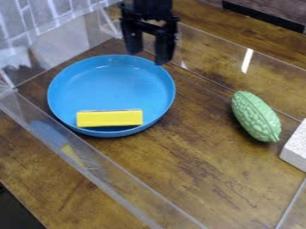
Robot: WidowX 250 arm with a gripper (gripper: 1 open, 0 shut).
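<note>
A blue round tray (114,85) sits at the left of the wooden table, with a yellow block (109,118) lying inside near its front rim. On the right lies a pale green bitter melon (256,116). The black gripper (148,45) hangs over the back edge of the tray at the top of the view. It is blurred, and its two fingers stand apart, open.
A white textured object (295,148) is cut off at the right edge. Clear plastic walls border the work area. The middle and front of the wooden table (180,179) are bare.
</note>
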